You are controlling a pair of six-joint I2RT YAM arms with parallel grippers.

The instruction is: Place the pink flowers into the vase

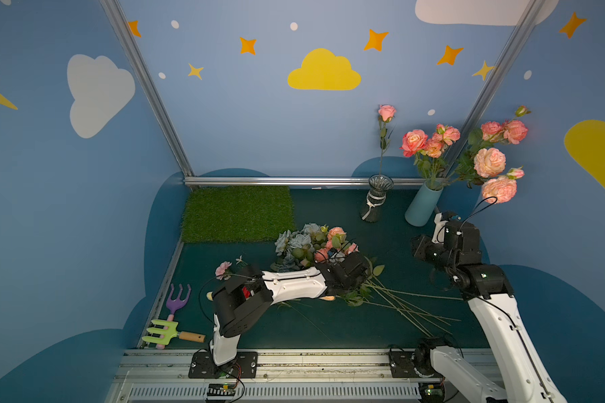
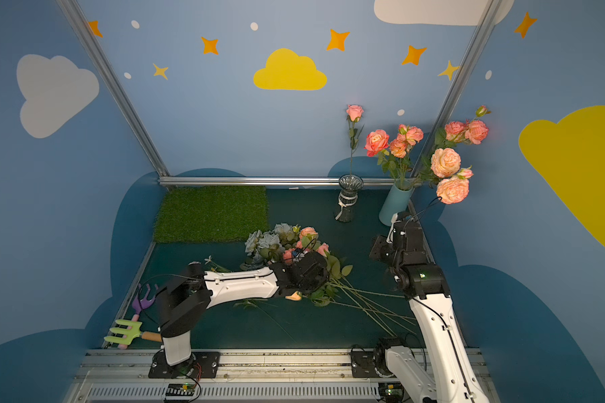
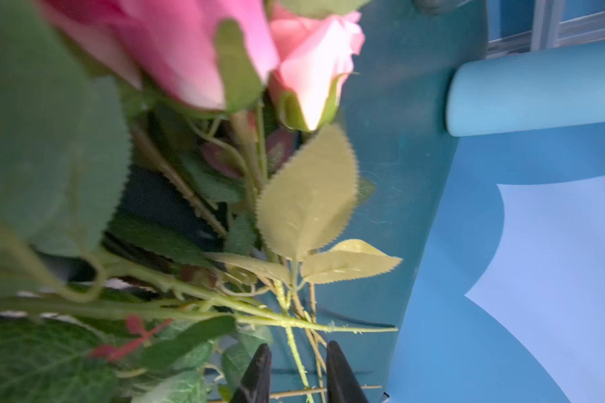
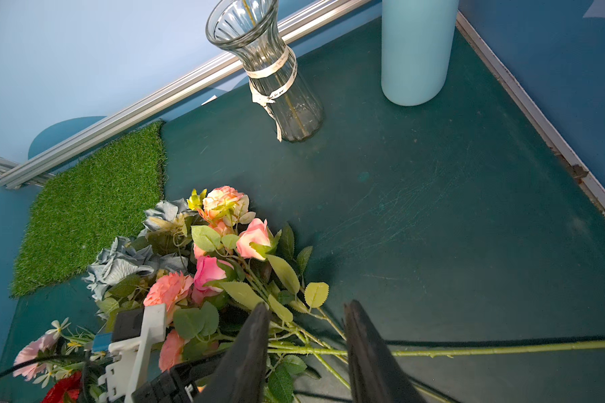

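Pink roses lie in a heap on the table with leaves and long stems stretching right. A deeper pink bloom and a pale pink bud fill the upper left of the left wrist view. My left gripper is partly open over the stems; several pass between or behind its fingers, and I cannot tell which. The glass vase stands at the back with one pink rose upright in it. Near the blue vase, my right gripper is open, nothing held between its fingers.
The blue vase at the back right holds several pink-orange roses. Grey-blue flowers share the heap. A grass mat lies back left, and toy garden forks front left. Clear table lies below the vases.
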